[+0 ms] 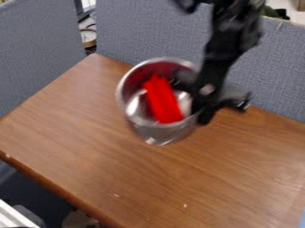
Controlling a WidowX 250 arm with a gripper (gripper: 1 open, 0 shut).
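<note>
A silver metal pot [152,127] with a red object [165,100] inside it is in the upper middle of the view, slightly blurred. My black gripper [201,93] is at the pot's right rim, with the arm rising out of the top of the view. The fingers are blurred and partly hidden, so whether they pinch the rim cannot be made out. The pot appears to move along with the gripper.
The wooden table [119,183] is clear in front and to the right. Grey padded panels [30,71] border it on the left and along the back.
</note>
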